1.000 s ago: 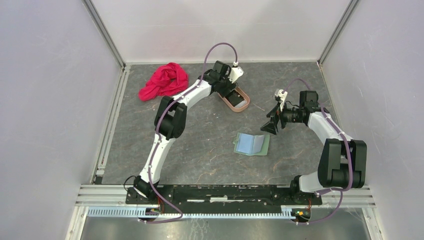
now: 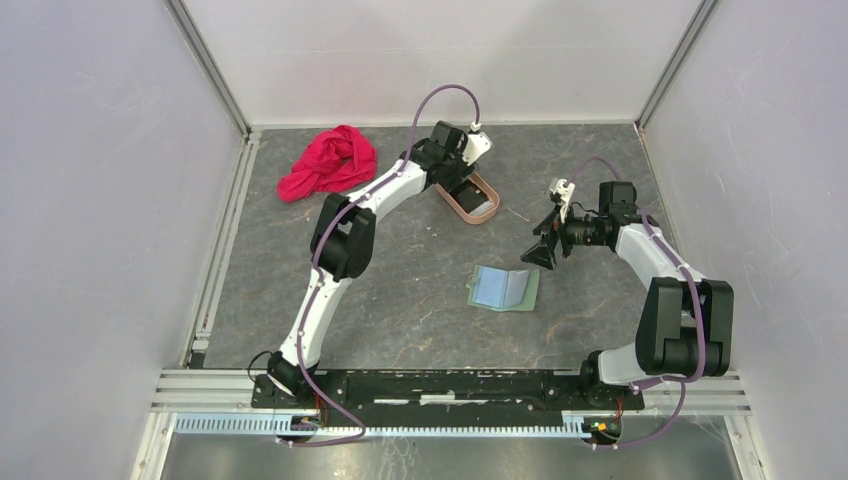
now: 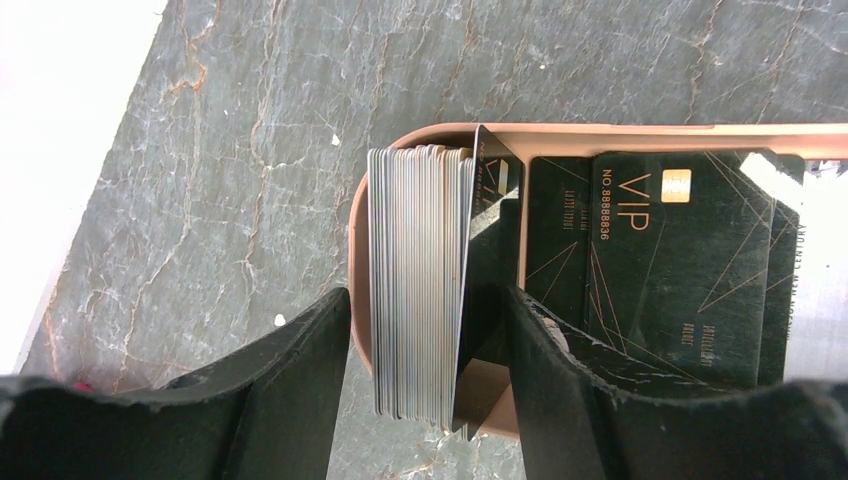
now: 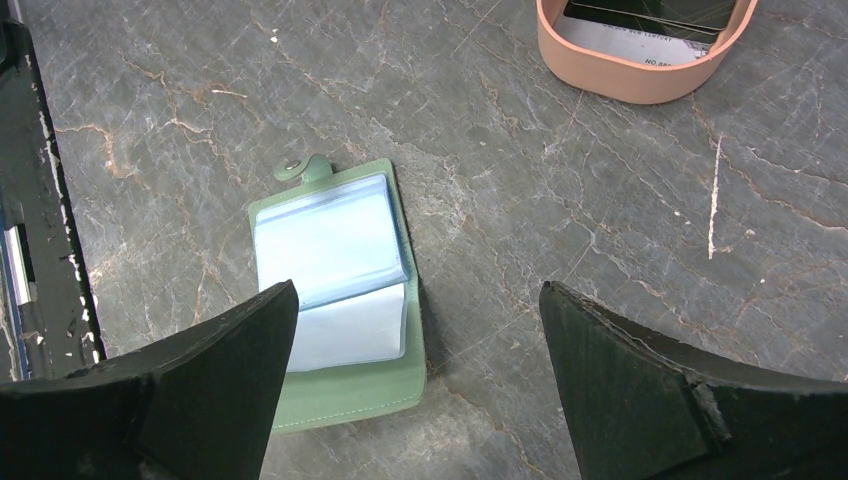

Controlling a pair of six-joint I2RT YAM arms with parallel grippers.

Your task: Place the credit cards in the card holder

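A pink oval container (image 2: 477, 216) at the back centre holds black VIP cards (image 3: 680, 270) and, at its left end, a row of cards on edge (image 3: 415, 280). My left gripper hangs over that row, part open, a finger at either side; contact cannot be told. The green card holder (image 4: 340, 395) with clear pale sleeves lies open on the table nearer the front, right of centre. My right gripper is open and empty above the table, to the right of the container and behind the holder.
A crumpled red cloth (image 2: 330, 165) lies at the back left. The grey table (image 2: 400, 300) is clear at front left and between the container and the holder. White walls stand at the sides and back.
My left gripper and wrist have shifted very slightly to the right over the container. The right arm, container and holder look unchanged.
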